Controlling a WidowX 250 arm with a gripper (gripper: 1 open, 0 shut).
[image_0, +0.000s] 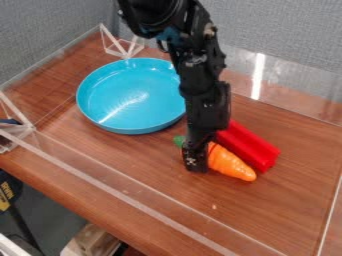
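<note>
The black gripper (198, 155) reaches down from the top of the view onto an orange toy carrot (233, 167) lying on the wooden table, its fingers at the carrot's green-topped end. Whether the fingers are closed on it is hard to tell. Just behind the carrot, to its right, lies a red block (253, 145). A blue plate (120, 93) sits to the left of the arm.
The wooden table (160, 200) has clear room at the front and right. Grey walls and clear strips border it at the back and left, with white frame pieces at the left edge.
</note>
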